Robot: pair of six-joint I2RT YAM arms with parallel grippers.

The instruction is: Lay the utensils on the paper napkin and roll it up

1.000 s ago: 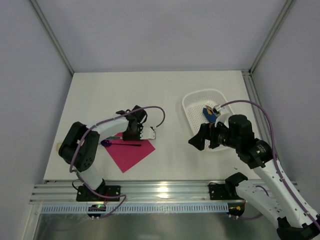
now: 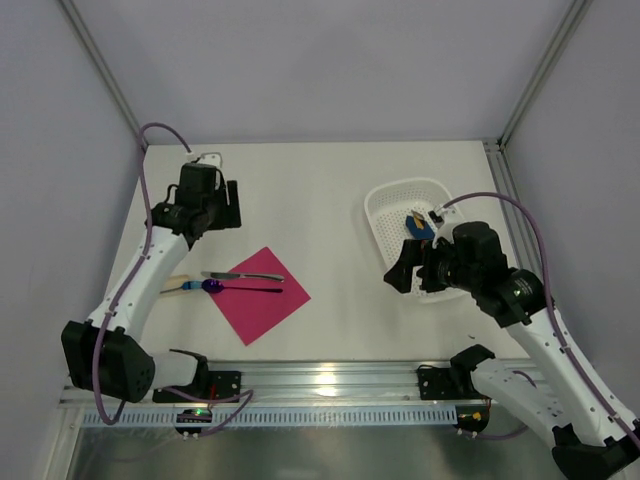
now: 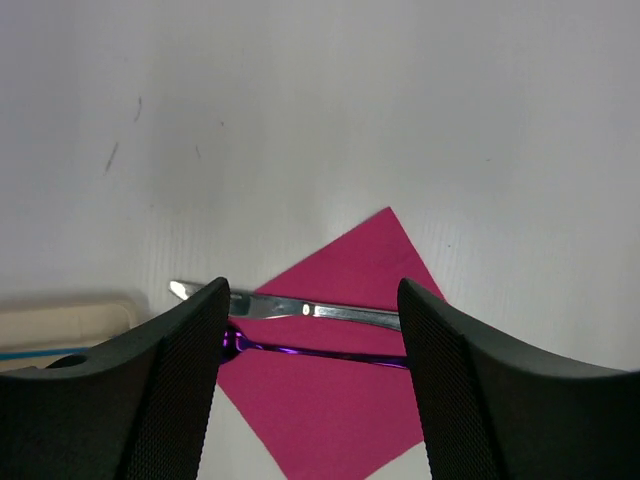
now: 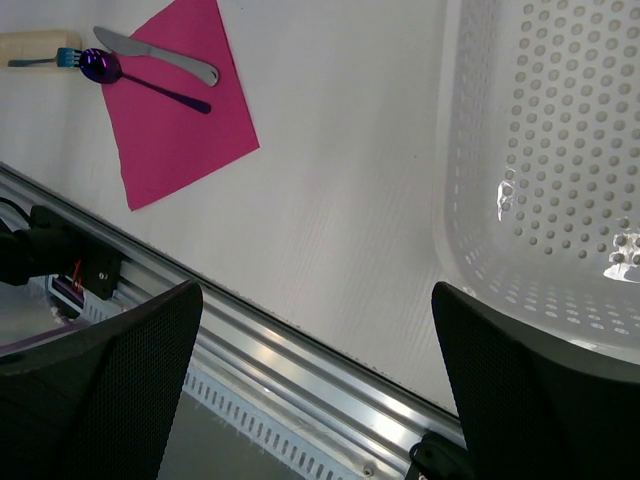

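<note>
On the pink napkin (image 2: pixel 262 315) lie a silver knife (image 2: pixel 255 276) and a purple spoon (image 2: pixel 255 289), their left ends reaching past its edge. A blue fork (image 4: pixel 30 62) rests on a beige piece (image 4: pixel 25 45) left of the napkin. My left gripper (image 2: pixel 225 205) is raised above and behind these utensils, open with nothing between its fingers. My right gripper (image 2: pixel 405 265) stands open over the near left part of the white basket, empty.
The white perforated basket (image 2: pixel 380 215) at the right holds a blue item (image 2: pixel 418 230). The middle and back of the table are clear. A metal rail (image 2: pixel 330 370) runs along the front edge.
My left arm has risen from low over the napkin and moved back and left, uncovering the knife. The right arm has shifted only slightly.
</note>
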